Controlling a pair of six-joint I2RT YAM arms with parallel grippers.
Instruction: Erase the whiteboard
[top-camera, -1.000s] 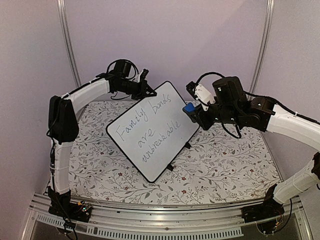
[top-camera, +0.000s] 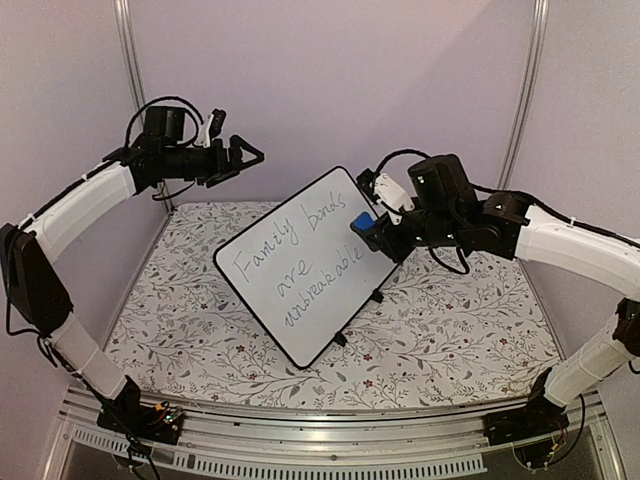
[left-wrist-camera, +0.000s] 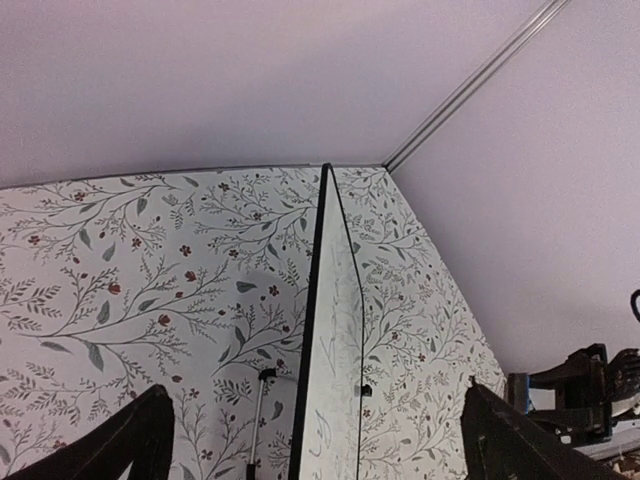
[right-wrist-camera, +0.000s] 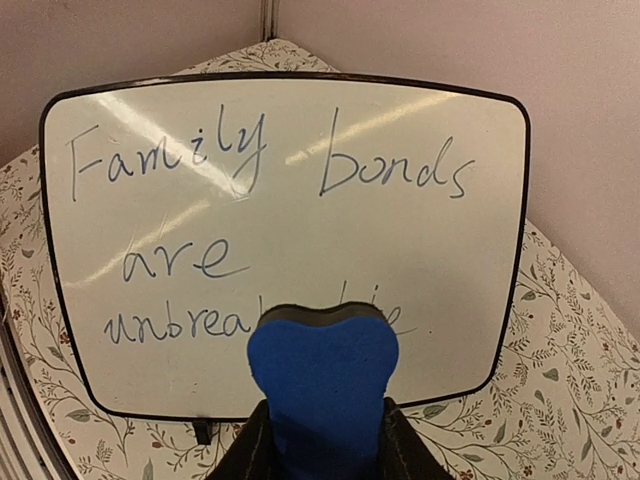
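A whiteboard (top-camera: 315, 270) with blue handwriting, "Family bonds are unbreakable", stands tilted mid-table; it fills much of the right wrist view (right-wrist-camera: 420, 240) and shows nearly edge-on in the left wrist view (left-wrist-camera: 330, 330). My right gripper (top-camera: 385, 235) is shut on a blue eraser (top-camera: 362, 222), held at the board's right part; in the right wrist view the eraser (right-wrist-camera: 322, 380) covers part of "unbreakable". Whether it touches the board I cannot tell. My left gripper (top-camera: 240, 160) is open and empty, raised above and left of the board.
The flowered table (top-camera: 180, 330) is clear around the board, with small black supports (top-camera: 340, 338) at the board's lower edge. Pale walls close in the back and both sides. A thin rod (left-wrist-camera: 256, 420) shows behind the board in the left wrist view.
My left arm has left the board's top corner and swung up and to the left. The right gripper with the eraser has shifted slightly left and down in the top view.
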